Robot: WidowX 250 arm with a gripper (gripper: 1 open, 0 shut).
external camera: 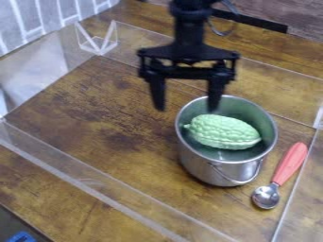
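My black gripper (pixel 186 87) is blurred, open, hanging above the back left of a steel pot (pixel 228 165) with nothing visible between its fingers. Inside the pot lies a pale green, bumpy bitter melon (pixel 222 131). An ice cream scoop with a red handle (pixel 289 164) lies on the wooden table to the right of the pot, its metal bowl toward the front.
The left and middle of the wooden table (pixel 94 123) are mostly clear. Clear plastic edging runs around the work area. A clear plastic object stands at the back left, and something blue sits at the front left corner.
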